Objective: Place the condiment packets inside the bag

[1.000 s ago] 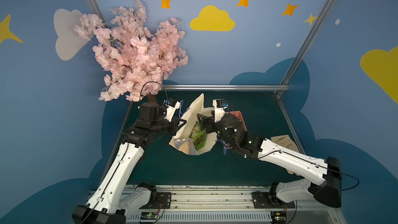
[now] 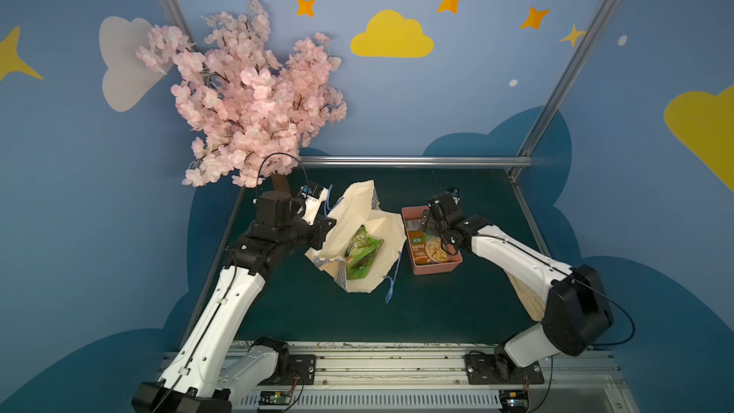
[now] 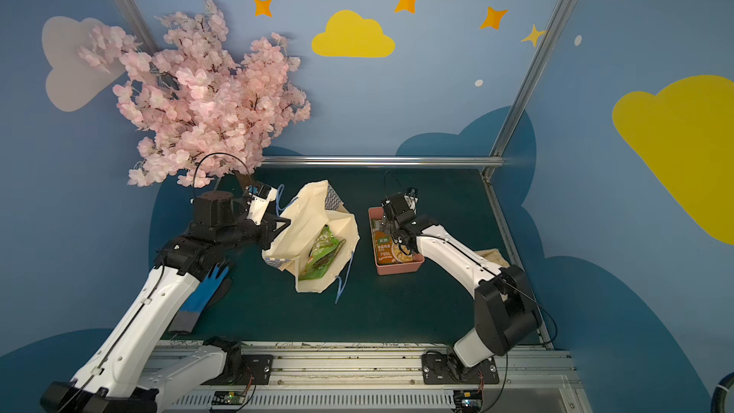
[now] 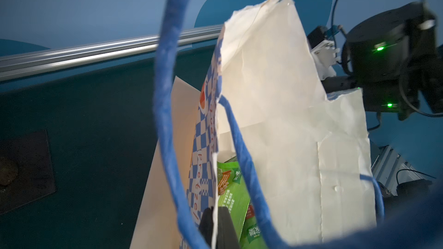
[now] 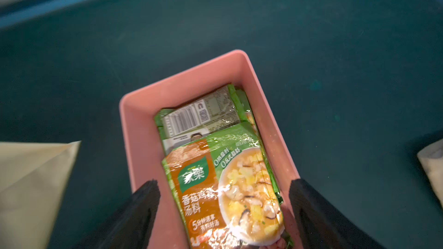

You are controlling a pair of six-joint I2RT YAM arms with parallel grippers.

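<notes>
The cream paper bag (image 2: pixel 348 210) gapes wide, with green packets (image 2: pixel 362 254) lying inside. My left gripper is shut on the bag's wall, its dark fingertips (image 4: pixel 226 230) on either side of the thin paper. Blue cord handles (image 4: pixel 168 87) hang across the left wrist view. A pink bin (image 5: pixel 237 60) holds more packets: an orange and green soup packet (image 5: pixel 203 193) face up, partly over another showing a barcode (image 5: pixel 184 119). Over this bin my right gripper stands open, a finger toward each side wall, holding nothing.
Behind the left arm lies a blue and grey glove (image 3: pixel 200 294); a beige one (image 2: pixel 527 294) is partly hidden by the right arm. Pink blossoms (image 2: pixel 252 99) rise at the back left. The front middle of the dark table (image 2: pixel 428 313) is clear.
My right gripper has gone from over the bag to the right, over the bin. The bag has spread wider. The left gripper has stayed at the bag's left side.
</notes>
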